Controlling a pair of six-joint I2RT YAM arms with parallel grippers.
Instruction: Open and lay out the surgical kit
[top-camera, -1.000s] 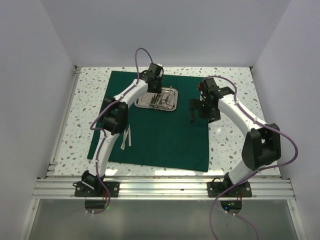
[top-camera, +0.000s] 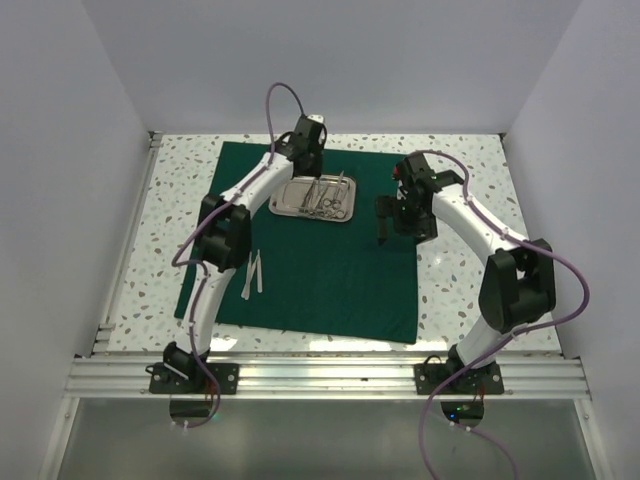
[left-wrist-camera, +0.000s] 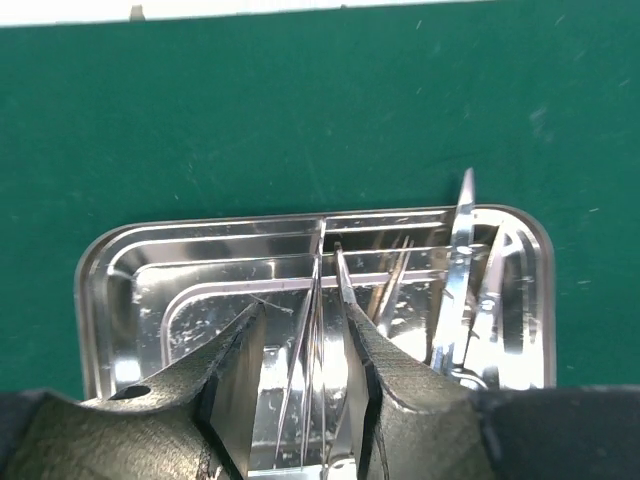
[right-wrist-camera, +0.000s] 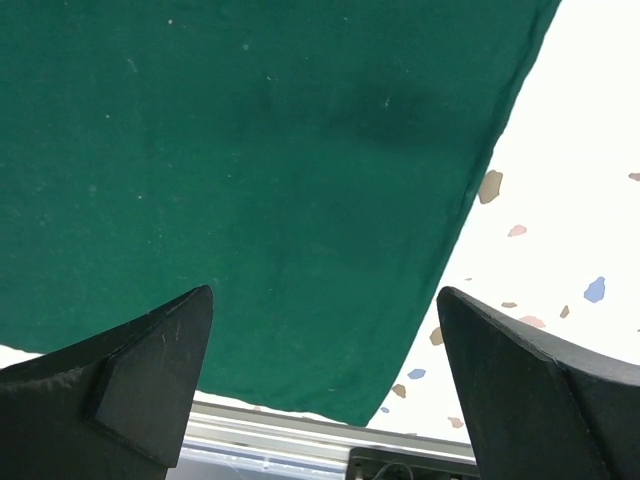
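Observation:
The metal tray lies on the green cloth, holding several shiny instruments. Over its back edge is my left gripper, open. Seen from the left wrist, thin tweezers lie in the gap between its fingers without being clasped; whether they touch a finger cannot be told. More slim instruments fill the tray's right part, one reaching past the back rim. Two pale instruments rest side by side on the cloth's left part. My right gripper hangs open and empty above the cloth's right side.
Bare cloth spreads over the middle and front right. Speckled tabletop borders it, and a metal rail runs along the front edge. The left forearm covers part of the cloth's left side.
Compared with about a second ago, my left gripper has shifted toward the back of the tray. The right arm has hardly moved, and the tray stays in place.

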